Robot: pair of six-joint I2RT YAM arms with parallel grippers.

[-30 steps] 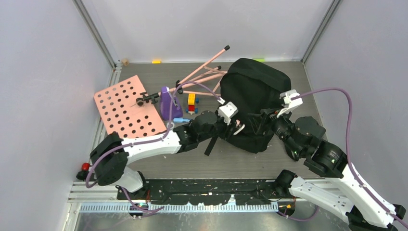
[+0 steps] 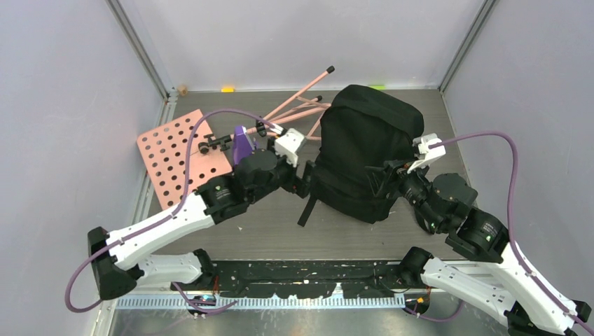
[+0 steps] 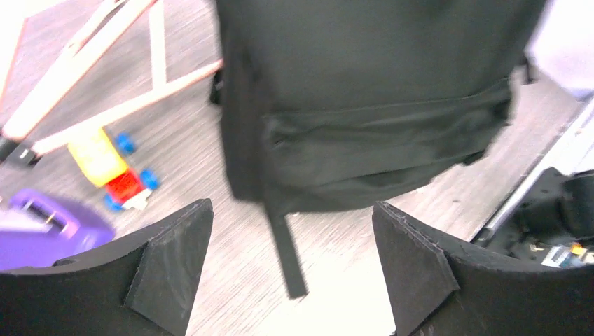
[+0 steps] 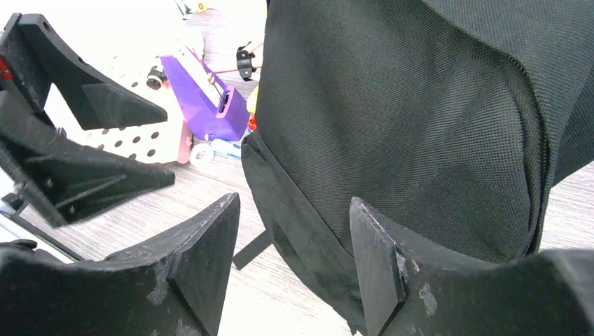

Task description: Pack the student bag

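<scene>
The black bag (image 2: 357,140) lies right of centre, its dark fabric filling much of both wrist views. My left gripper (image 2: 298,178) hangs at the bag's left side, open and empty; in the left wrist view its fingers frame bare table and a strap. My right gripper (image 2: 382,178) is over the bag's lower right, fingers apart with fabric and bare table seen beyond them. A yellow-and-red toy with blue wheels (image 3: 115,168), a purple object (image 4: 206,98), a white ring (image 4: 202,155) and a blue item (image 4: 225,148) lie left of the bag.
A pink perforated board (image 2: 175,161) lies at the left, with pink rods (image 2: 301,93) behind the purple object. The table front between board and bag is mostly clear.
My left arm has swung up and left from over the bag's lower part, now covering the toy in the top view. The right arm has shifted only slightly.
</scene>
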